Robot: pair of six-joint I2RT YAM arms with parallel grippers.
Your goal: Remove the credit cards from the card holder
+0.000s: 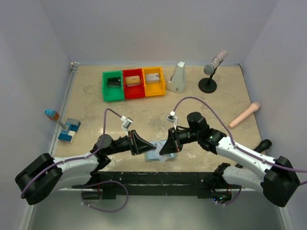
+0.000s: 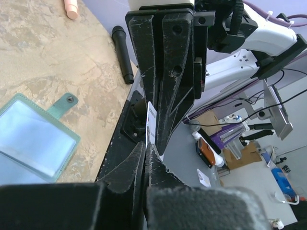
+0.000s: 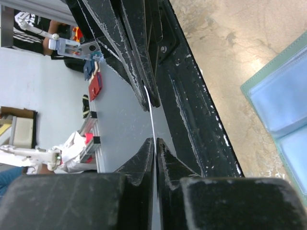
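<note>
The two grippers meet over the light blue card holder [image 2: 33, 134], which lies open near the table's front edge in the top view. A thin white card [image 2: 150, 122] stands edge-on between them. My left gripper is shut on this card. My right gripper has its fingertips close together on the same card, seen as a thin white line in the right wrist view. Whether the holder's pockets hold more cards is unclear.
Three coloured bins [image 1: 134, 97] stand at the back, beside a grey-white object [image 1: 176, 81]. A black stand [image 1: 207, 86], a pink microphone [image 1: 243, 115] and a black microphone [image 2: 122, 55] are on the right. A blue block model [image 1: 67, 133] sits at the left.
</note>
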